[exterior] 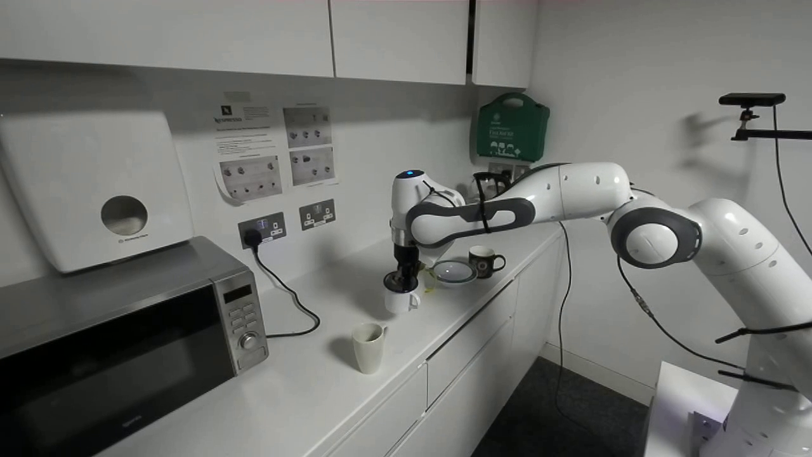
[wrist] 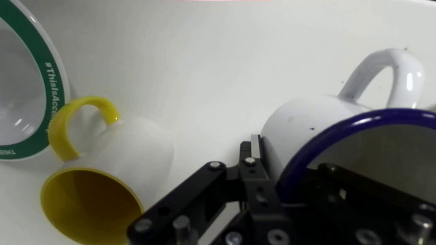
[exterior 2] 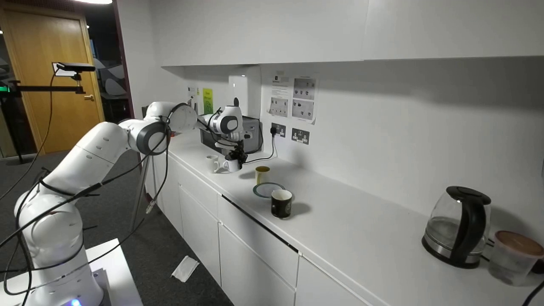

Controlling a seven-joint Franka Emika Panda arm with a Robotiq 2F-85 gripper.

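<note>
A white mug with a dark blue rim (wrist: 327, 141) is at the right of the wrist view, its handle toward the top right. My gripper is shut on its wall, with one finger (wrist: 255, 149) outside and the other inside the cup. In exterior view 1 the same white mug (exterior: 397, 302) appears upright below the gripper, over the counter. Whether its base touches the surface, I cannot tell. In exterior view 2 the arm partly covers this mug (exterior 2: 232, 165).
A tall cream mug (exterior: 369, 348) stands nearer the microwave (exterior: 243, 320). On the other side are a yellow-lined mug (wrist: 143, 147), a green-rimmed dish (wrist: 53, 90) and a black mug (exterior 2: 281, 204). A kettle (exterior 2: 461, 229) sits farther along. Bare counter lies between the kettle and black mug.
</note>
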